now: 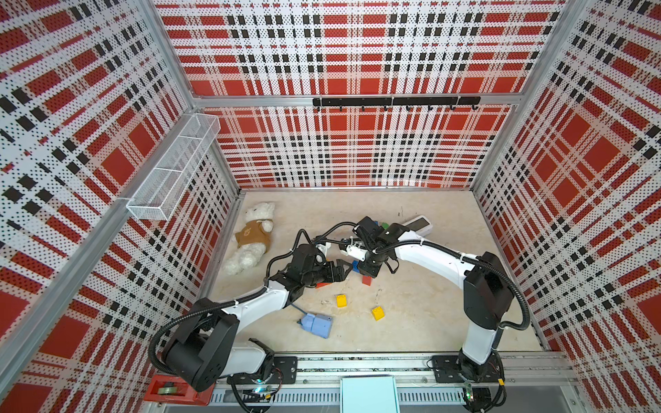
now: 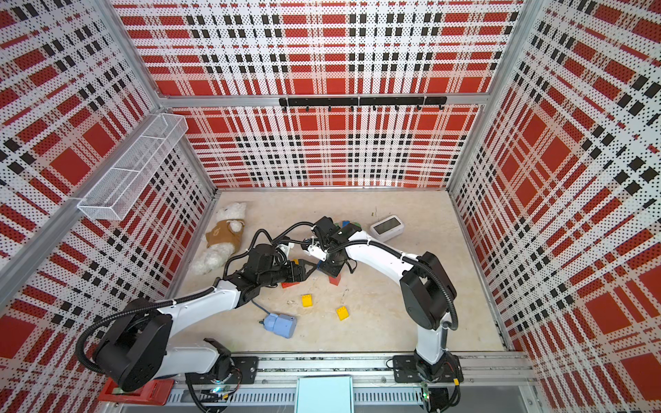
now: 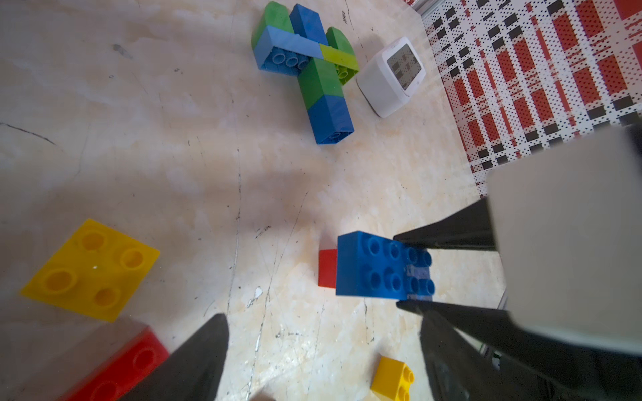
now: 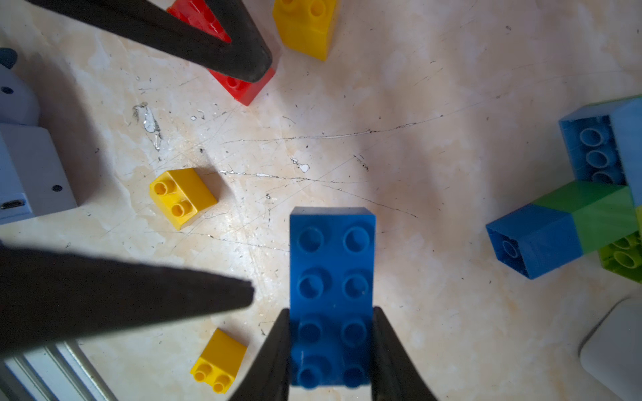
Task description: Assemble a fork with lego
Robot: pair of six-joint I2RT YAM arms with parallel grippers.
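A long blue brick (image 4: 332, 267) with two rows of studs is clamped between the fingers of my right gripper. In the left wrist view its free end (image 3: 364, 264) points toward my left gripper, whose blurred fingers stand apart with nothing between them. A red brick (image 3: 327, 268) shows just behind that end; whether it touches the blue one I cannot tell. At the back lies a joined piece of blue and green bricks (image 3: 321, 83), branching at its far end. Loose yellow bricks (image 4: 184, 197) and a red brick (image 4: 247, 87) rest on the table.
A white device with a grey screen (image 3: 394, 75) stands beside the joined piece. Near the front left is a light blue object (image 1: 316, 325), and a teddy bear (image 1: 253, 237) lies at the left. Both arms' hands are close together mid-table; the right side is clear.
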